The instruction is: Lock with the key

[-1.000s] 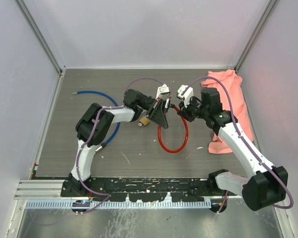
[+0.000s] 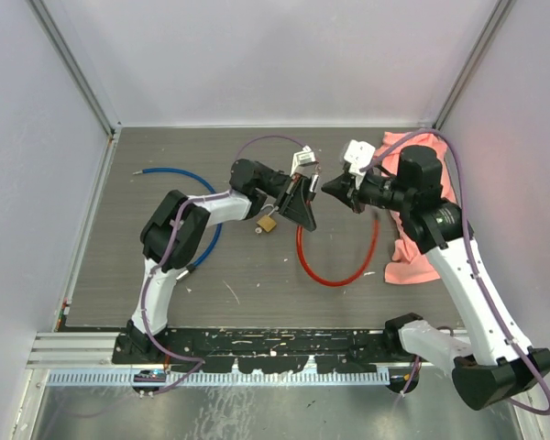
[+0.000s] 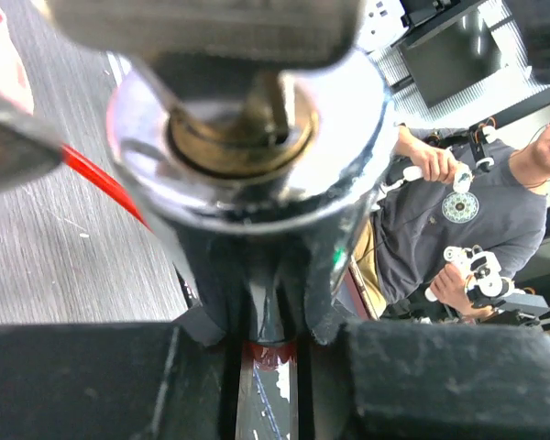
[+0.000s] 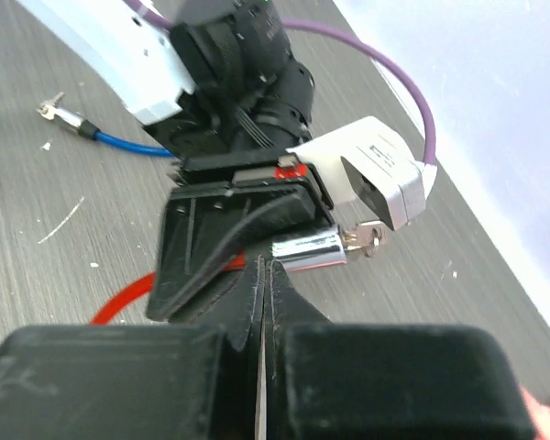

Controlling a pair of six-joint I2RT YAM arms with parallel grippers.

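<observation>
Roughly level in my left gripper is the silver lock cylinder (image 3: 257,215) of the red cable lock, and the fingers are shut on it. A key (image 4: 367,236) sits in the cylinder's end in the right wrist view. From the left gripper the red cable (image 2: 335,282) curves across the table to the right; its other end disappears beneath my right arm in the top view. My right gripper has its fingers together, and nothing shows between them. In the top view it is just right of the cylinder, apart from it.
A blue cable lock (image 2: 202,178) lies curved at the left, partly under the left arm. A brass padlock (image 2: 267,224) rests near the left gripper. Pink cloth (image 2: 408,261) covers the right edge. Clear table lies toward the front.
My right gripper moved away from the left one, upward. The red loop opened wide, its far end now under the right arm.
</observation>
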